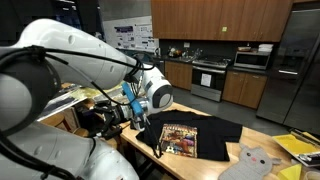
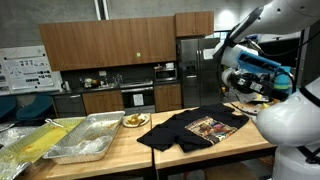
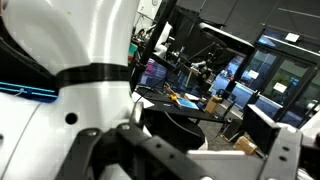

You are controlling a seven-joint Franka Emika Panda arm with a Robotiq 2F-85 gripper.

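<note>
In exterior view 1 the white and black arm [image 1: 88,70] reaches in from the left, and its dark gripper [image 1: 140,122] is over the left edge of the wooden table. To the right of it is a square, colourful print [image 1: 180,140] on a black cloth [image 1: 215,130]. The wrist view is filled at left by a white arm link [image 3: 100,60], with dark gripper parts along the bottom. Nothing held is discernible, and whether the gripper is open or shut is too unclear to read.
A grey animal-shaped mat [image 1: 250,164] lies front right, near a yellow tray [image 1: 298,145]. Exterior view 2 shows foil trays and a plate of food [image 2: 136,120] at the table's far end. Bare wood [image 2: 195,157] is clear in front of the cloth.
</note>
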